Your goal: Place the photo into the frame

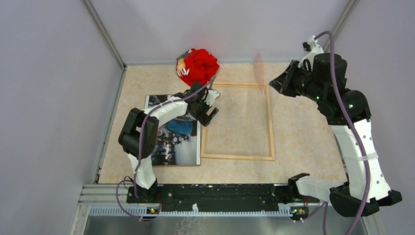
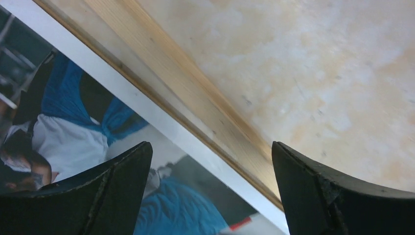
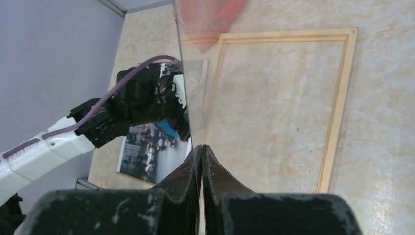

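Observation:
The photo (image 1: 176,147) lies at the left, its right edge beside the wooden frame (image 1: 269,122), seen close up in the left wrist view along the frame's rail (image 2: 205,98). My left gripper (image 1: 211,115) is open over that edge, its fingers apart with nothing held between them. My right gripper (image 1: 274,85) is raised at the upper right, shut on a clear thin sheet (image 3: 195,98) that hangs from its fingertips, seen in the right wrist view.
A crumpled red cloth (image 1: 200,63) lies at the back, behind the photo and frame. The table is bare right of the frame (image 1: 308,142) and at the far left.

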